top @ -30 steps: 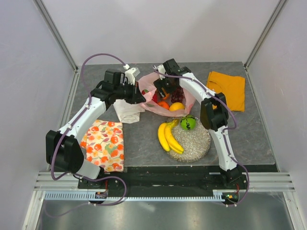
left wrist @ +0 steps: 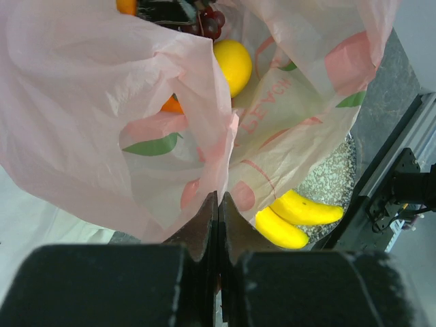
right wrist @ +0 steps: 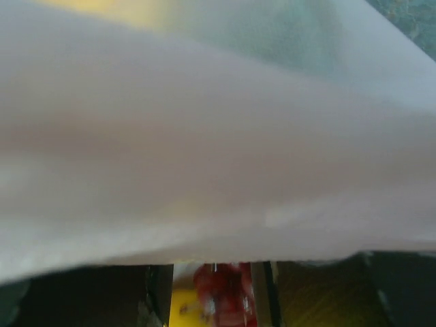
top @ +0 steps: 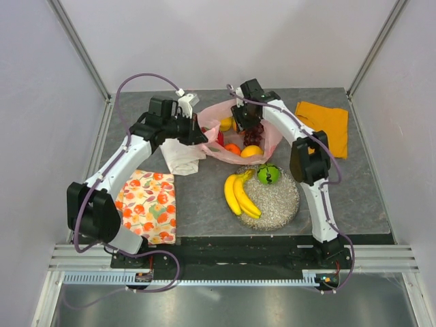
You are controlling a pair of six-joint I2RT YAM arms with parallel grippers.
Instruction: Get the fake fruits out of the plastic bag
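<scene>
The pink plastic bag lies open at the back of the table. Inside show dark red grapes, an orange, a larger yellow-orange fruit, a yellow fruit and a red fruit. My left gripper is shut on the bag's edge, lifting its left side. My right gripper reaches into the bag at the back, beside the grapes. In the right wrist view, its fingers stand apart, with red grapes and something yellow seen through the gap; bag film covers most of that view.
In front of the bag, a speckled round plate carries bananas and a green fruit. An orange cloth lies at right, a patterned cloth at left, and a white cloth near the bag.
Inside the bag, my right gripper has shifted to the right and slightly back, uncovering the yellow fruit at the back left. The left arm has barely moved, still at the bag's edge.
</scene>
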